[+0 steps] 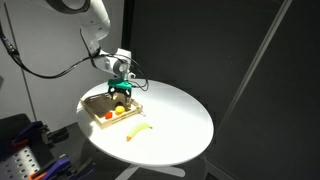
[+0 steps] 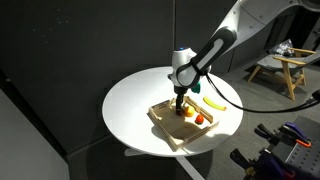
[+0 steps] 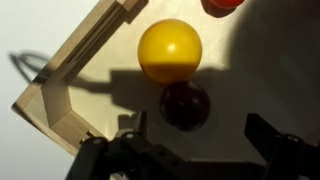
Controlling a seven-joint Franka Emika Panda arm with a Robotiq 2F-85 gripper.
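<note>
In the wrist view, a dark maroon ball lies on the floor of a shallow wooden box. My gripper is open above it, one finger on either side and nothing held. A yellow-orange ball sits right beside the dark one. At the top edge, part of a red ball shows. The box stands on the white table, and there my gripper reaches down into it.
Outside the box, a yellow banana lies on the round white table. The box's low walls surround the balls. Much of the tabletop away from the box is clear.
</note>
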